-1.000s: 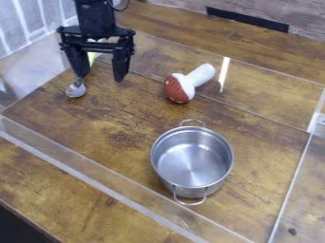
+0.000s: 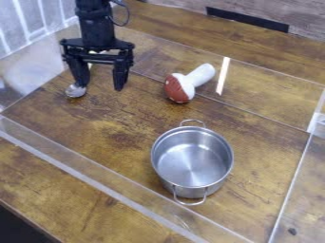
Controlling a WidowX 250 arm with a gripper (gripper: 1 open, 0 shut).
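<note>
My black gripper (image 2: 99, 66) hangs over the upper left of the wooden table, its two fingers spread open with nothing seen between them. Just beside and below its left finger lies a small silver object (image 2: 76, 89), partly hidden, too small to identify surely. To the right of the gripper lies a white object with a red rounded end, like a toy mushroom (image 2: 181, 87). A steel pot (image 2: 191, 159) with two wire handles stands at the lower right.
Clear plastic walls edge the wooden table (image 2: 89, 152) at the left, front and right. The middle and lower left of the table are free, as is the back right.
My gripper has shifted slightly over the upper left, staying open. The objects on the table have not visibly moved.
</note>
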